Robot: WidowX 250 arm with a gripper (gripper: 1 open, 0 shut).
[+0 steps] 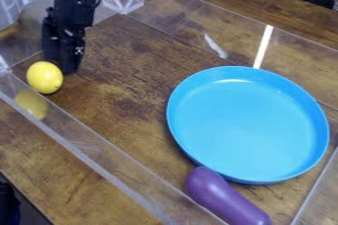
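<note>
My black gripper (65,43) hangs at the upper left, its fingers low over the wooden surface just behind a yellow lemon-like object (45,77). The fingers are dark against dark wood, so their spread is hard to make out; nothing is visible held in them. A large blue plate (247,122) fills the right side. A purple eggplant-like object (226,194) lies at the bottom right.
Clear plastic walls edge the work area on the left, back and front. The wooden surface (138,91) between the yellow object and the plate is clear.
</note>
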